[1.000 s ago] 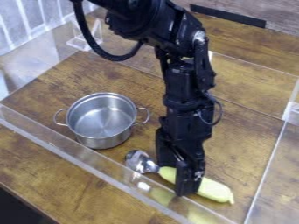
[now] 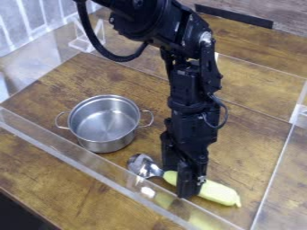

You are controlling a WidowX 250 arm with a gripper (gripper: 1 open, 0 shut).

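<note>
My black gripper [image 2: 184, 178] reaches down over a utensil with a pale yellow-green handle [image 2: 216, 190] and a metal head [image 2: 143, 165], lying at the lower middle beside a clear barrier. Its fingertips are at the handle; whether they grip it cannot be seen clearly.
A steel pot [image 2: 103, 122] with two side handles stands to the left. Wooden table [image 2: 72, 81] surface is bare at the upper left and on the right. Clear walls [image 2: 48, 139] cross the foreground and the right side.
The gripper's fingers have shifted slightly near the handle since a second ago. The pot has stayed in place.
</note>
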